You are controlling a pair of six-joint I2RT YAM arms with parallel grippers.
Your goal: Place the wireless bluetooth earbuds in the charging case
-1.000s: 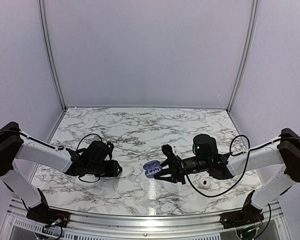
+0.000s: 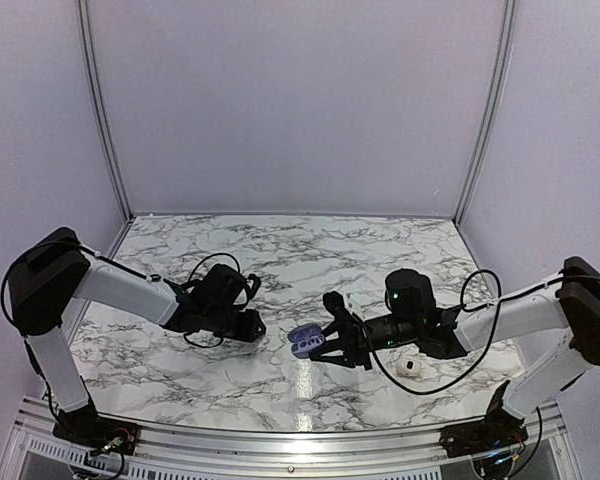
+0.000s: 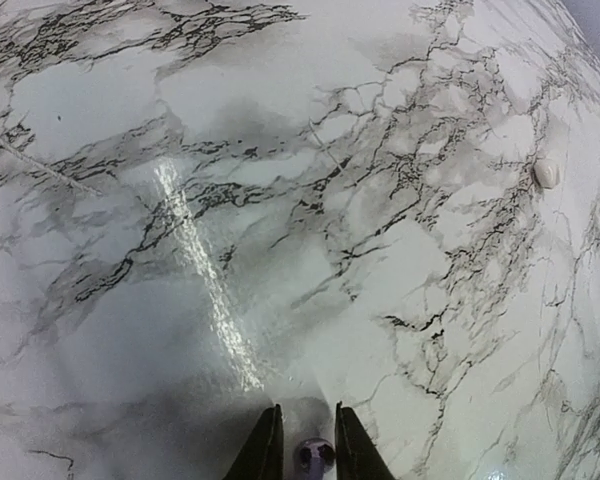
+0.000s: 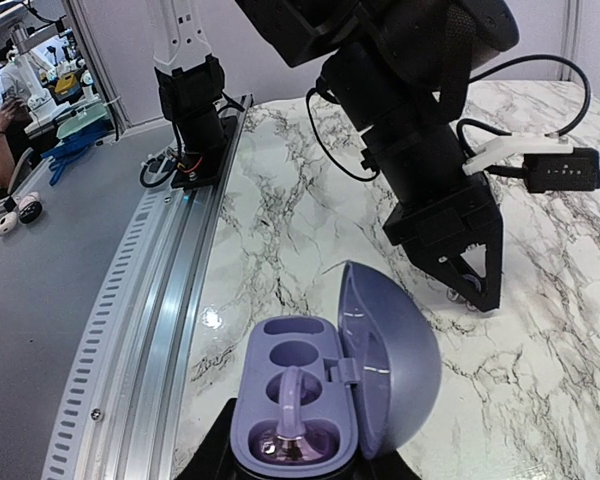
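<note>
My right gripper [image 2: 330, 345] is shut on the lilac charging case [image 2: 306, 340], lid open. In the right wrist view the case [image 4: 292, 400] shows one lilac earbud [image 4: 290, 405] seated in it. My left gripper is low over the marble table left of the case, its fingers part open around a small lilac earbud [image 3: 314, 458]; whether they touch it I cannot tell. The left gripper also shows in the right wrist view [image 4: 470, 295].
A small white object [image 2: 408, 368] lies under the right arm. A small pale object [image 3: 546, 172] is on the table in the left wrist view. The back of the table [image 2: 290, 250] is clear.
The left arm has moved right and slightly up in the top view, toward the case. The right arm and case have stayed in place.
</note>
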